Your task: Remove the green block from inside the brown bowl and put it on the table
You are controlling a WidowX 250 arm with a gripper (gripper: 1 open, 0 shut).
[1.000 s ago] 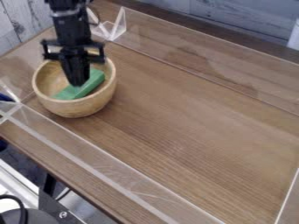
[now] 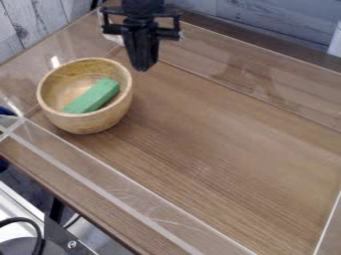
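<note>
The green block [image 2: 94, 96] lies slantwise inside the round brown bowl [image 2: 118, 112] at the left of the table. Behind the bowl, slightly to its right and clear of it, hangs my black gripper [image 2: 142, 60]. Its dark fingers point down, and no green shows at them. Whether they are parted or closed is too small and dark to make out.
Bare wooden table [image 2: 226, 149] spreads to the right and in front of the bowl. Black cables [image 2: 20, 224] run at the lower left, off the table's edge.
From over the bowl, my gripper has moved back and to the right. The green block stays in the bowl, and the bowl has not visibly moved.
</note>
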